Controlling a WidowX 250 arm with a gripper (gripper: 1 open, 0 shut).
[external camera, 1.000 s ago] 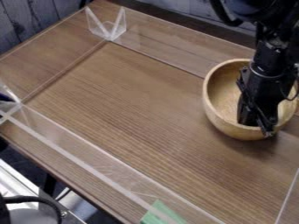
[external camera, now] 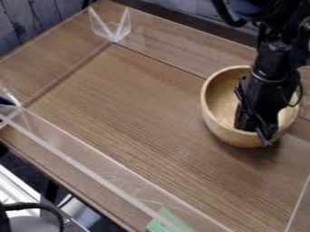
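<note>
A wooden bowl (external camera: 222, 104) stands on the right part of the table, tilted or seen at an angle. My black gripper (external camera: 260, 127) reaches down into it from the top right, its tips low near the bowl's front. The gripper looks shut; whether anything is between its fingers is hidden by its own body.
The wooden table (external camera: 133, 109) is clear across the middle and left. Clear plastic strips and corner pieces line its edges. A green piece of tape (external camera: 165, 221) is at the front edge.
The gripper and bowl have shifted slightly, the gripper's lower part moving a little left within the bowl.
</note>
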